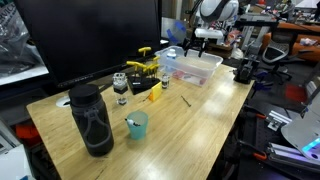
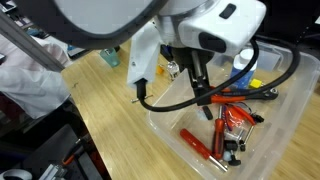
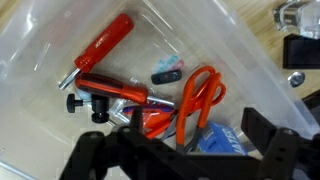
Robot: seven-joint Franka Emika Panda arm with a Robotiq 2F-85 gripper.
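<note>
My gripper is open over a clear plastic bin [image 1: 190,68], its dark fingers apart at the lower edge of the wrist view. Orange-red looped handles [image 3: 187,100], perhaps scissors, show below the gap between them, with no sign of a grip. To their left lie a red-handled screwdriver [image 3: 112,88] and a second red handle [image 3: 103,37]. A small black piece [image 3: 167,76] rests near the middle. One finger [image 2: 204,104] appears above the bin in exterior view 2; the arm hides part of the bin there.
A blue item [image 3: 222,140] is in the bin near the right finger. On the table stand a black cylinder [image 1: 92,120], a teal cup [image 1: 137,125] and several yellow items by the screen. The table's front middle is mostly clear.
</note>
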